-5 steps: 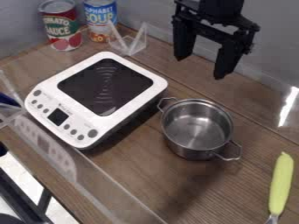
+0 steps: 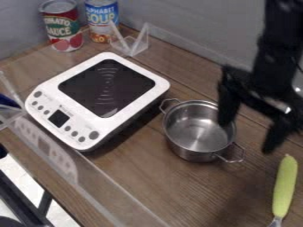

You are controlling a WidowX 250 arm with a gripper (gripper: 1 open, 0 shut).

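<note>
My gripper [image 2: 253, 119] is a dark, motion-blurred shape at the right, its fingers spread apart and pointing down, above and right of the steel pot [image 2: 198, 137]. Nothing shows clearly between the fingers. The pot, empty with two handles, sits on the wooden counter [image 2: 142, 191]. A utensil with a pale green handle [image 2: 284, 188] lies at the lower right, below the gripper.
A white induction cooker [image 2: 71, 115] fills the left. A tomato sauce can [image 2: 63, 27] and an alphabet soup can [image 2: 102, 19] stand at the back left against the wall.
My gripper has come down and to the right, nearer the camera, toward the pot's right side and the green object. The objects on the counter have not visibly moved.
</note>
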